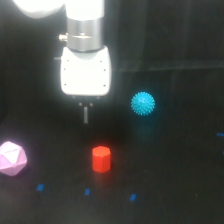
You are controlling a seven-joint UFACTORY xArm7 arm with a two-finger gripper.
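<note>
The white arm's gripper (86, 113) hangs at the upper left of the camera view, above and left of a red hexagonal block (101, 159) on the dark surface. Its slim fingers are small and dim, so whether they are open or shut is hard to tell. A spiky cyan ball (142, 103) sits to the right of the gripper. A pink faceted ball (11, 159) lies at the left edge.
Small blue marks (133, 197) dot the dark surface near the bottom and right. The right side and the foreground are mostly clear.
</note>
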